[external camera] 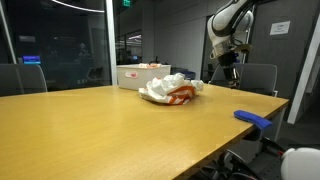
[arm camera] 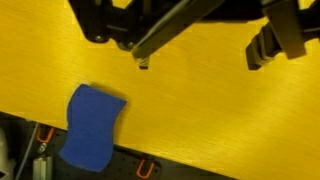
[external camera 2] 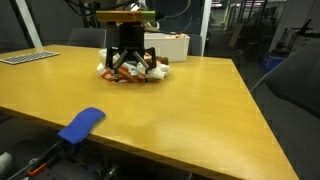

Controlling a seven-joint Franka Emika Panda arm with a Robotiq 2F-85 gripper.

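Note:
A blue, slightly waisted block or sponge (arm camera: 92, 127) lies at the table's edge, to the lower left in the wrist view; the same blue piece (external camera: 252, 118) shows at the near right edge in exterior view 1. Above the table hangs my gripper, open, with only bare yellow tabletop seen between its fingers. In exterior view 2 the gripper (external camera 2: 132, 64) is in front of a crumpled white and orange cloth or bag (external camera 2: 157, 71), and higher than the blue piece (external camera 2: 82, 125). It touches neither.
A white box (external camera: 142, 76) stands at the table's back. Much of the yellow table (external camera: 80, 125) is bare. Chairs (external camera: 245, 77) stand beyond it. A grey grid-like panel (external camera 2: 30, 57) lies at the far left in exterior view 2.

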